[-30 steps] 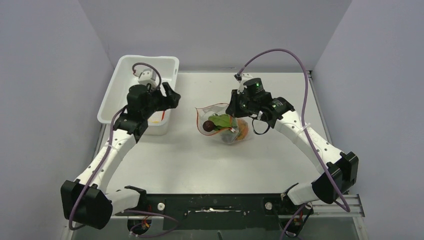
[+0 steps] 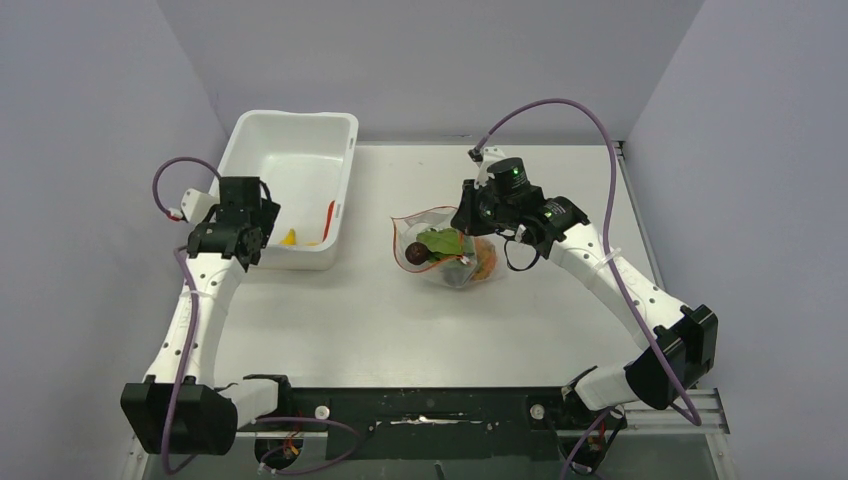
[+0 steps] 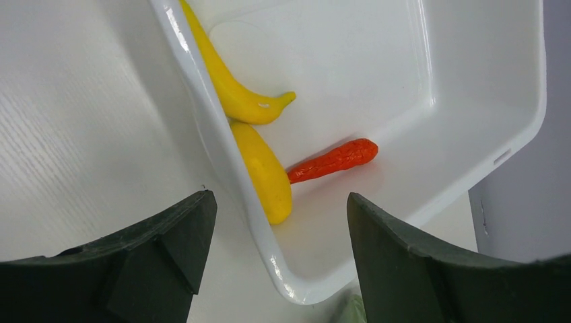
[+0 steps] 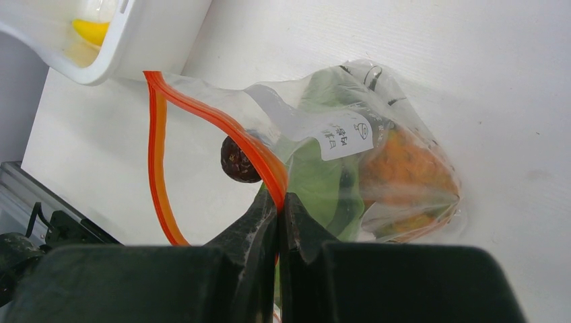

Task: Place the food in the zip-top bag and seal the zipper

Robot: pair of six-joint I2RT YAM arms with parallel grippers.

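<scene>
The clear zip top bag (image 2: 455, 272) with an orange zipper lies on the table, its mouth gaping to the left. Inside are a dark round food (image 4: 239, 161), green leaves (image 2: 440, 240) and an orange-brown food (image 4: 407, 168). My right gripper is shut on the bag's zipper edge at the mouth. In the white bin, a yellow banana (image 3: 242, 101), another yellow food (image 3: 264, 175) and an orange-red carrot-like food (image 3: 337, 160) lie at the near end. My left gripper stands open above the bin, its fingers apart, nothing between them.
The white bin (image 2: 348, 150) fills the back left; its raised rim passes beneath the left fingers in the left wrist view. Bare table (image 2: 330, 340) stretches in front of bin and bag. Grey walls close off the sides and back.
My left arm has swung left, from over the bin's right edge to over its left side. The right arm, the bag and the food in it have stayed put.
</scene>
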